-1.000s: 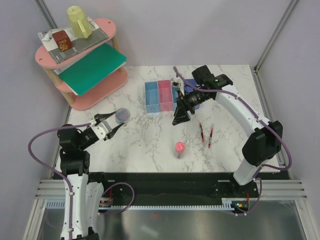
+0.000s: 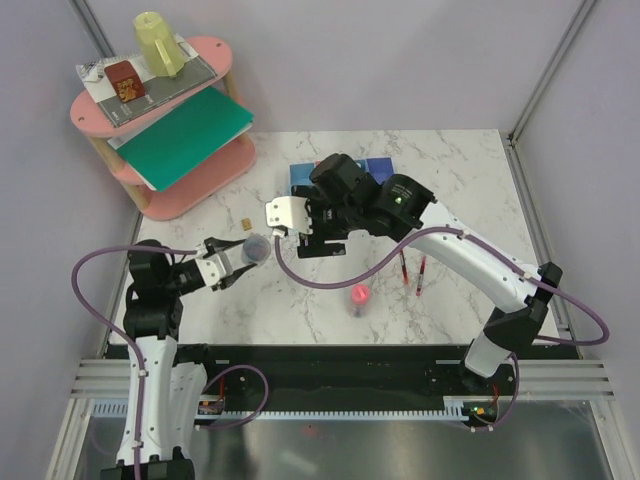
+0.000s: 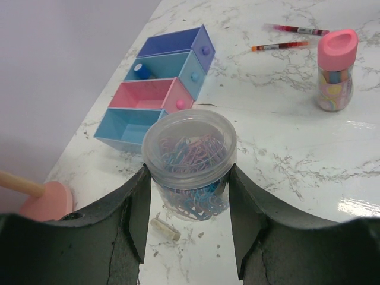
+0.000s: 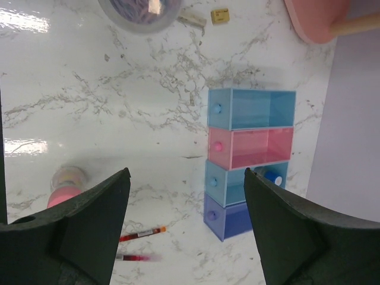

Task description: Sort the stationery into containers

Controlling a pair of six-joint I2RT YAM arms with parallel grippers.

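Note:
A clear round jar of coloured clips (image 3: 191,155) is held upright between the fingers of my left gripper (image 2: 237,264), which is shut on it. My right gripper is part open and empty, with the jar (image 4: 141,10) at the upper edge of its view. In the top view the right arm covers much of the row of open drawer boxes: light blue (image 4: 262,110), pink (image 4: 261,145), another light blue (image 4: 234,184) and dark blue (image 4: 230,219). A blue-capped item (image 4: 273,177) lies in the second light blue box. A pink-lidded jar (image 2: 360,298) and two markers (image 2: 421,275) rest on the table.
A pink shelf (image 2: 222,175) with a green folder (image 2: 187,138) stands at the back left, a yellow mug (image 2: 158,42) on top. A small tan block (image 2: 246,225) lies near the shelf. The front middle table is mostly clear.
My right arm has swung left across the drawer boxes toward the held jar, now hiding most of them. The left gripper, still holding the jar, has shifted slightly right and toward the front.

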